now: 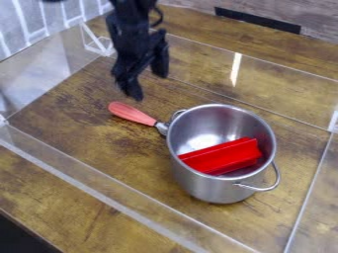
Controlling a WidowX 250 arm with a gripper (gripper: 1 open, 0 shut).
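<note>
My black gripper, blurred, hangs open over the upper left of the wooden table, above and behind a pink-handled utensil, with nothing visible between its fingers. The utensil lies on the table, its metal end reaching toward a steel pot at the right, which partly hides it. Inside the pot lies a red block.
Clear plastic walls or edges surround the work area on the wooden table. A grey backdrop with a white brick pattern stands at the back left. The table is bare at the front left and back right.
</note>
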